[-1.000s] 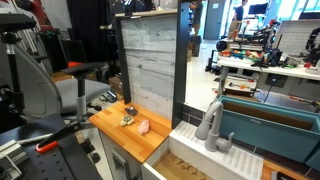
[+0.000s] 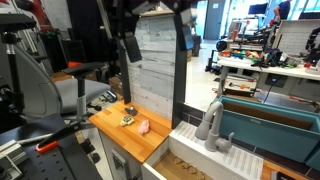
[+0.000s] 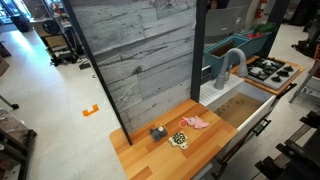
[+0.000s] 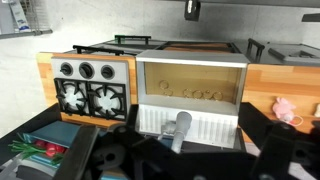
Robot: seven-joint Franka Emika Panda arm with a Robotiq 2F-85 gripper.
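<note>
High at the top of exterior view 1, my gripper (image 2: 158, 45) hangs in front of the grey panel, its two dark fingers spread wide. From the wrist view, the gripper is open, with no object held between the fingers; the tap and sink lie below. A pink toy (image 3: 195, 122) rests on the wooden counter, beside a spotted yellowish-green item (image 3: 179, 139) and a small dark grey item (image 3: 158, 132). Several small golden rings lie in the white sink (image 2: 208, 160), and its grey tap (image 4: 182, 125) stands at the edge.
Behind the sink stands a blue-green bin (image 2: 265, 115); vegetables (image 4: 48, 150) show in it from above. A stove with burners (image 4: 90, 88) lies on the far side of the sink. The tall grey panel (image 3: 150, 65) backs the counter (image 3: 150, 155), whose front part is clear.
The gripper has come into exterior view 1; about a second ago it did not show there. The counter items have not moved.
</note>
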